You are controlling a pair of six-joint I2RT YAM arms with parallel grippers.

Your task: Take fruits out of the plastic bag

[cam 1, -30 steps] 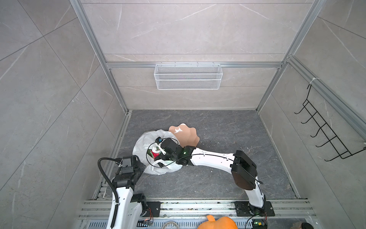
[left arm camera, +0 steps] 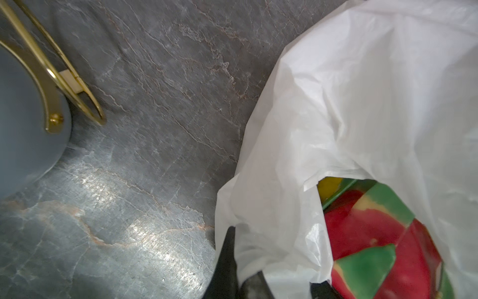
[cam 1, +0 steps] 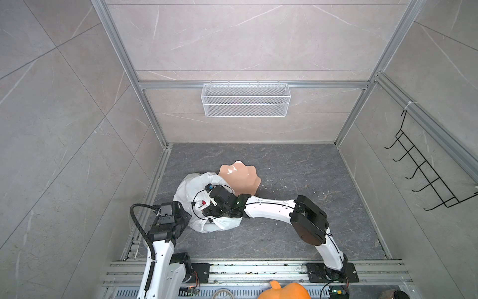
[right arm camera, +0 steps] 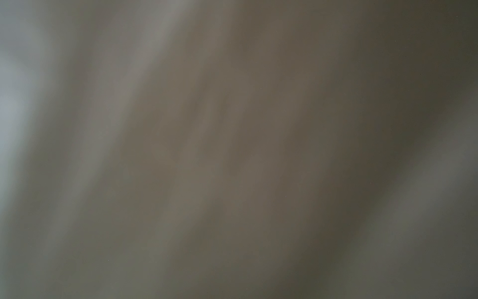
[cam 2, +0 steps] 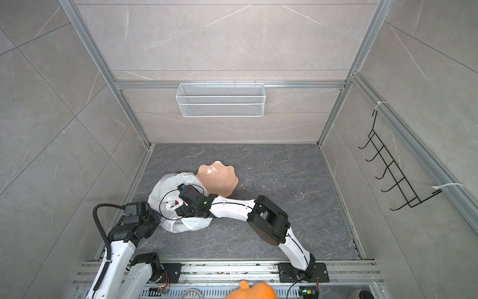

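Observation:
The white plastic bag lies crumpled on the left of the table. Through its mouth, the left wrist view shows red and green fruit with a bit of yellow behind. My left gripper is shut at the bag's near edge, thin white film between its fingers. My right gripper reaches into the bag mouth from the right, its fingers apart. Only a speck of red shows near it from above. Blurred, close folds fill the right wrist view, so its fingertips and any contact with fruit are hidden there.
A peach scalloped bowl stands right behind the bag. A blue-grey round object with a gold handle sits left in the left wrist view. The table's right side is clear beyond my right arm.
My right gripper moved down into the bag. The red and green fruit seen between its fingers is now mostly covered. The left arm barely moved.

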